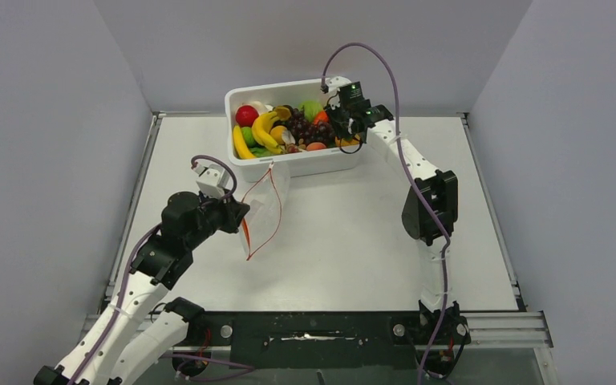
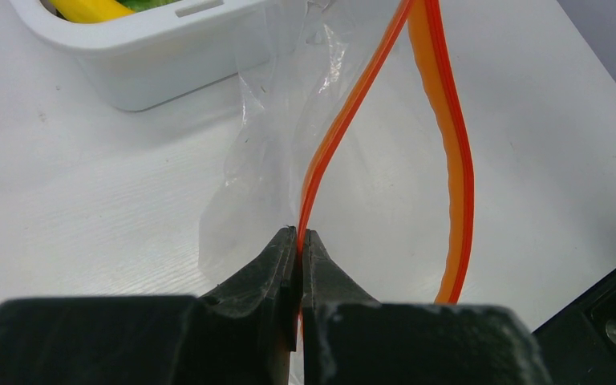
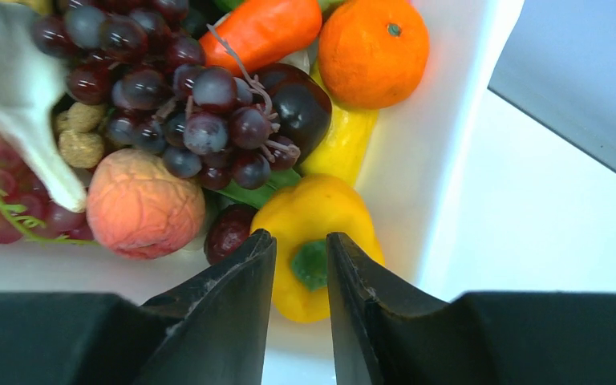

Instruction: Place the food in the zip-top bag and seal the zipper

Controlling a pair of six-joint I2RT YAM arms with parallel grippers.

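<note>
In the left wrist view my left gripper is shut on the orange zipper edge of the clear bag (image 2: 257, 172). From there the mouth of the bag gapes in a loop; no food shows inside. Over in the right end of the white bin (image 1: 313, 164), my right gripper reaches down onto a yellow pepper (image 3: 325, 208). Its fingers stand a little apart, with the pepper's green stem between them, shut on the pepper. How deep they grip is hidden.
Around the pepper lie dark grapes (image 3: 208, 132), a peach (image 3: 146, 204), an orange (image 3: 374, 52) and a carrot (image 3: 265, 32). Bananas (image 1: 266, 128) fill the bin's left side. The white table (image 1: 353, 241) is bare at centre and right.
</note>
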